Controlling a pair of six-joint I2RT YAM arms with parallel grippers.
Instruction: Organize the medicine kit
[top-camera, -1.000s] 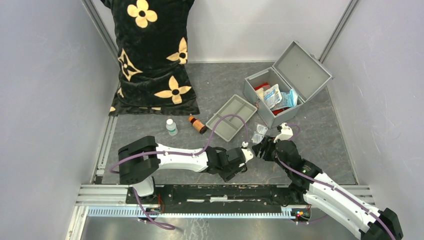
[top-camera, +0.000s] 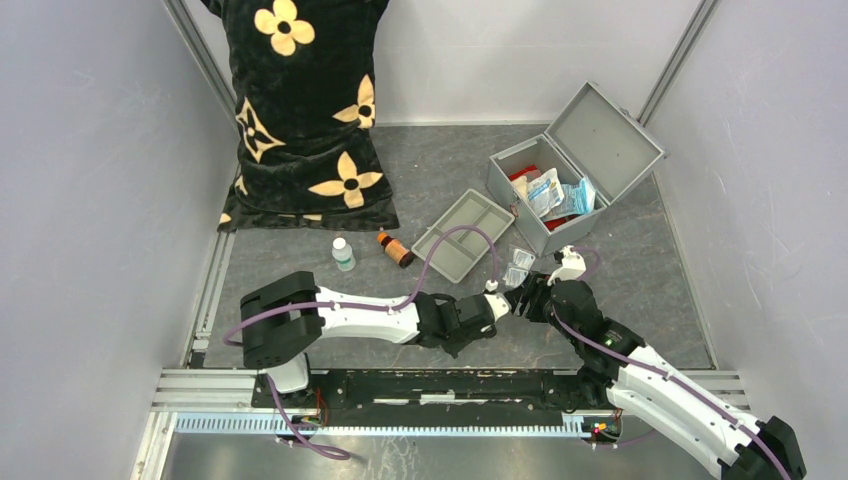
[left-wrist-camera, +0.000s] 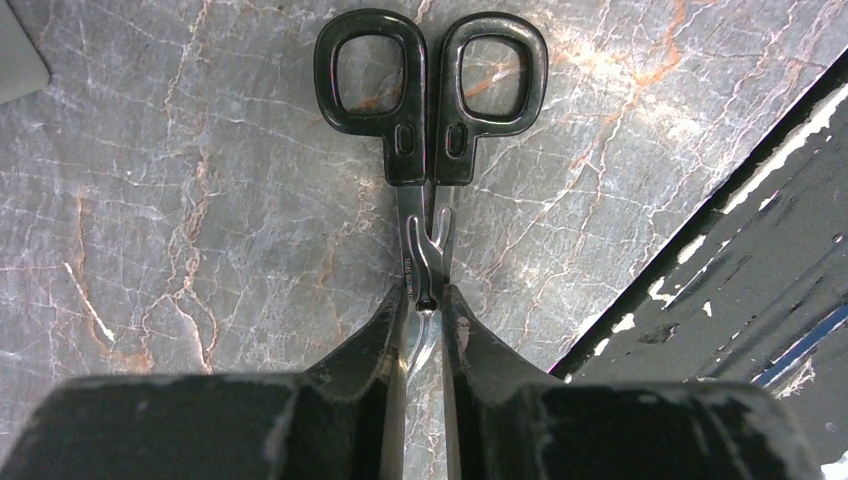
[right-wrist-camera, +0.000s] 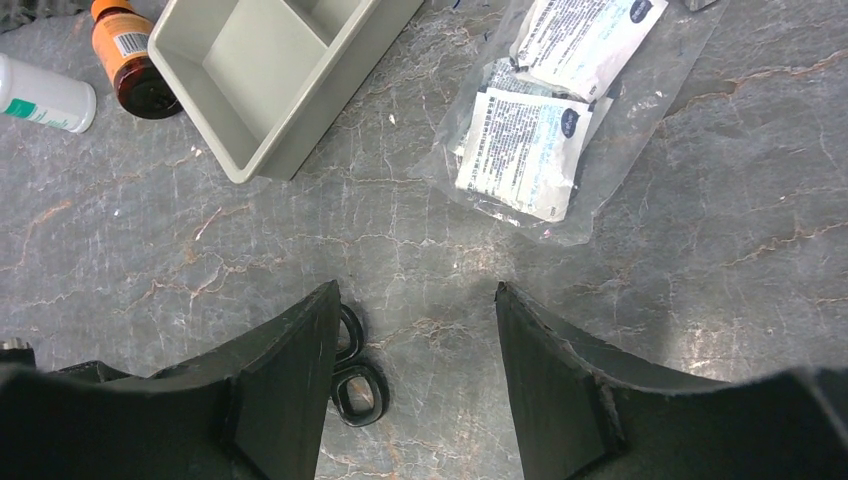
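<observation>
Black-handled scissors (left-wrist-camera: 427, 160) lie on the grey floor in the left wrist view, with their metal blades running down between the fingers of my left gripper. Those fingers stand close on either side of the pivot; whether they press on it I cannot tell. Wide apart, the fingers of my right gripper have nothing between them. Beyond it lies a clear bag of white packets (right-wrist-camera: 525, 150). A grey divided tray (top-camera: 433, 232), a brown bottle with an orange cap (top-camera: 396, 249) and a white bottle (top-camera: 343, 256) sit farther left.
An open grey case (top-camera: 508, 197) holding several packages stands at the back right, its lid (top-camera: 605, 140) tilted back. A dark patterned cushion (top-camera: 300, 130) fills the back left. Both arms are close together at the front middle. Floor is clear at left.
Over the last second my left arm has shifted slightly to the right. The right arm, bottles, tray and case look unmoved.
</observation>
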